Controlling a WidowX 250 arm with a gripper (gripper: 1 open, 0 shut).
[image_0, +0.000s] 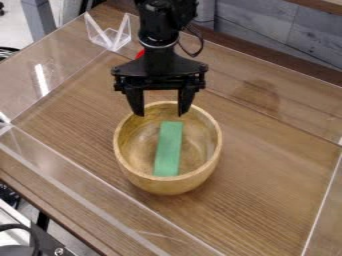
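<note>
My gripper (158, 98) hangs over the back rim of a tan oval bowl (128, 158), its two dark fingers spread apart with nothing seen between them. A green rectangular object (168, 148) lies inside the bowl. A red object (142, 53) is mostly hidden behind the arm at the back.
The wooden table (267, 160) is clear to the right and left of the bowl. A clear plastic item (110, 30) stands at the back left. A grey wall runs along the back right, and a cable lies at the near left corner.
</note>
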